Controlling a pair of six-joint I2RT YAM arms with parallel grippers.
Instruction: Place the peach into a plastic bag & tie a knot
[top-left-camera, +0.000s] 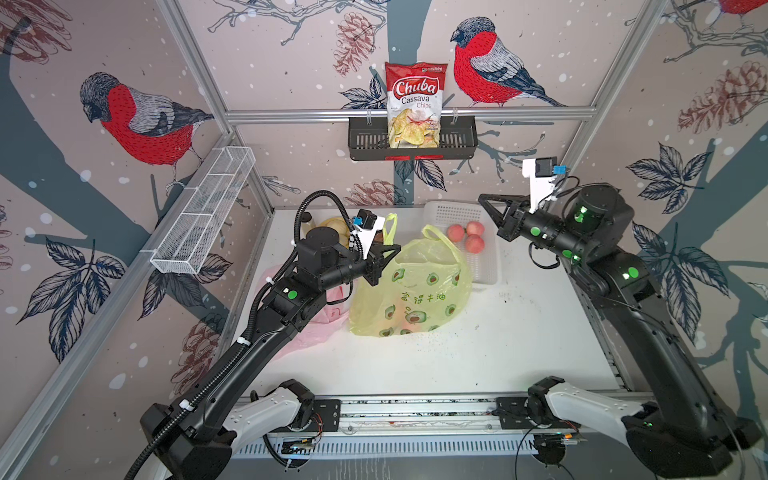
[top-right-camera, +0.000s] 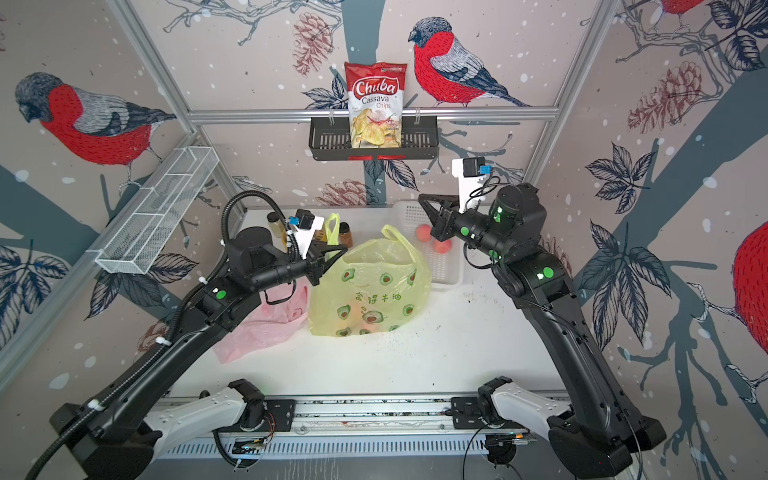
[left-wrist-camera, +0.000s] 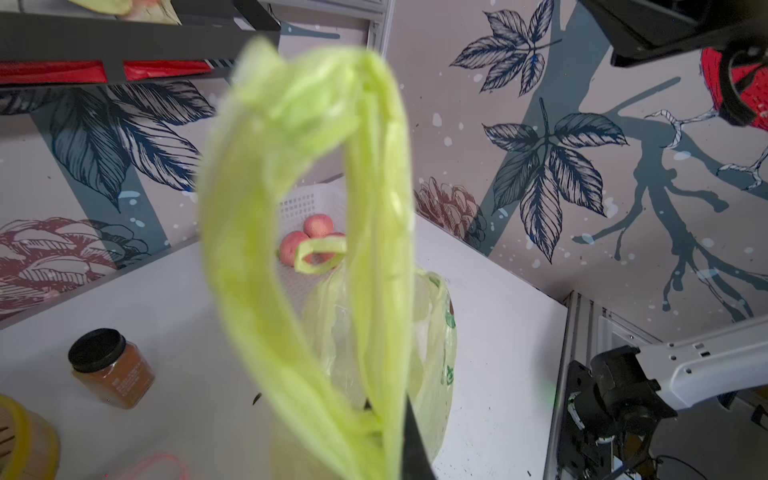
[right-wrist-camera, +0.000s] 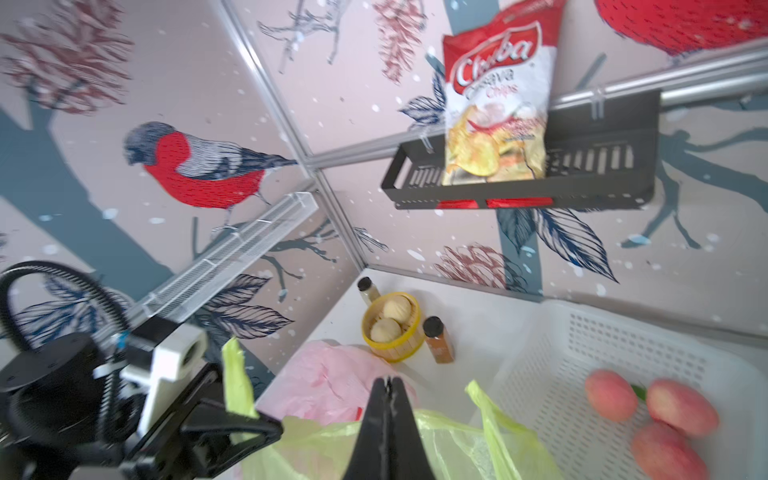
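Note:
My left gripper (top-left-camera: 385, 257) is shut on a handle (left-wrist-camera: 372, 200) of the yellow-green avocado bag (top-left-camera: 412, 300), lifting it upright. The bag stands on the table, its other handle (top-right-camera: 397, 238) loose at top right; a pinkish round shape shows faintly through its lower front. My right gripper (top-right-camera: 432, 204) is shut, nothing visible between its fingers, raised above and right of the bag. Several peaches (right-wrist-camera: 670, 454) sit in a white perforated basket (right-wrist-camera: 580, 320) behind the bag.
A pink bag (top-right-camera: 252, 328) lies left. At the back are a steamer of buns (right-wrist-camera: 400, 344) and jars (right-wrist-camera: 438, 340). A black rack (top-left-camera: 368, 150) with chips and a white wire shelf (top-left-camera: 180, 260) hang on the walls. The front and right of the table are clear.

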